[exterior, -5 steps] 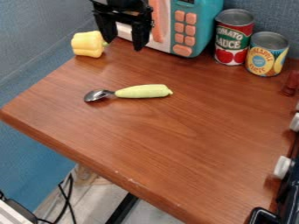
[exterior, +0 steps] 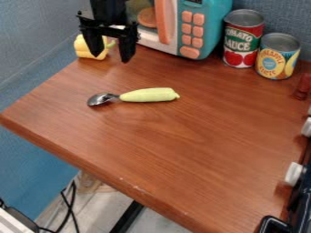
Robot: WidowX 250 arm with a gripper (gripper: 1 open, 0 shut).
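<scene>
My black gripper (exterior: 111, 44) hangs at the top left, over the back of the table, beside a yellow cylindrical object (exterior: 90, 50) that it partly covers. Its two fingers stand apart; whether anything is between them is hard to tell. A spoon (exterior: 102, 98) with a pale yellow corn-like piece (exterior: 149, 95) at its handle end lies on the wooden table (exterior: 165, 155).
A teal toy microwave (exterior: 194, 32) stands at the back, with a tomato sauce can (exterior: 242, 44), a second can (exterior: 277, 60) and a small dark red item (exterior: 303, 89) to its right. Black appliances line the right edge. The table's front is clear.
My gripper has moved left from in front of the microwave, toward and partly over the yellow object. The things on the table look unchanged.
</scene>
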